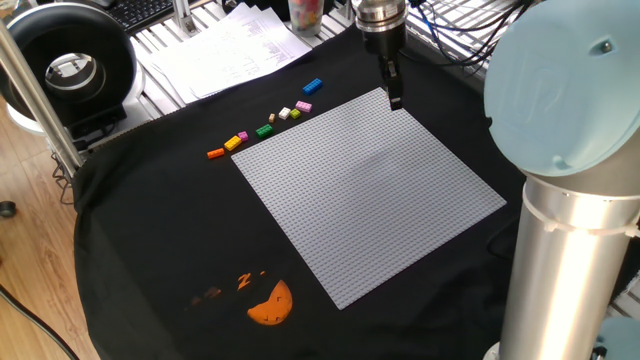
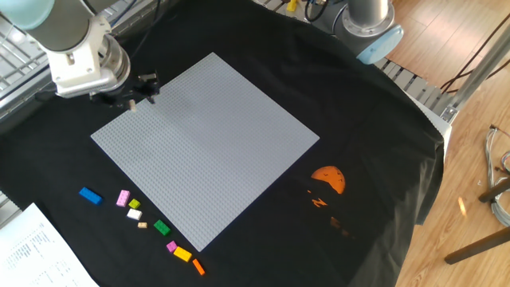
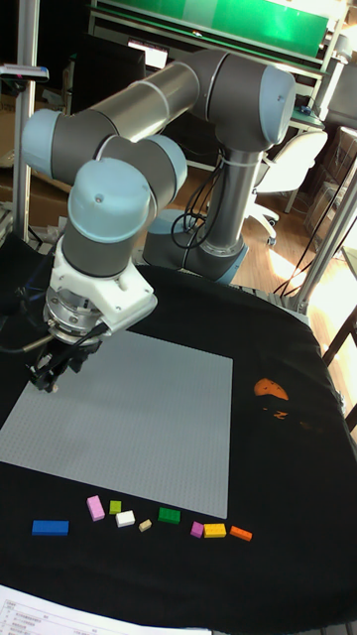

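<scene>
The grey studded baseplate (image 1: 365, 195) lies bare on the black cloth. Over its corner near the blue brick (image 1: 312, 86) hangs my gripper (image 1: 395, 98), pointing down. In the second exterior view the fingers of the gripper (image 2: 142, 99) look spread, with no brick seen between them. Along one side of the plate loose bricks form a rough row: pink (image 2: 123, 198), lime (image 2: 135, 204), white (image 2: 134, 214), tan (image 2: 142, 225), green (image 2: 162, 227), purple (image 2: 171, 247), yellow (image 2: 182, 254) and orange (image 2: 198, 267). All rest on the cloth, off the plate.
Printed papers (image 1: 225, 55) lie beyond the bricks, near a clear cup (image 1: 305, 15) at the table's edge. An orange cat-face print (image 1: 270, 303) marks the cloth. The arm's column (image 1: 565, 270) stands at the right. Cloth around the plate is mostly free.
</scene>
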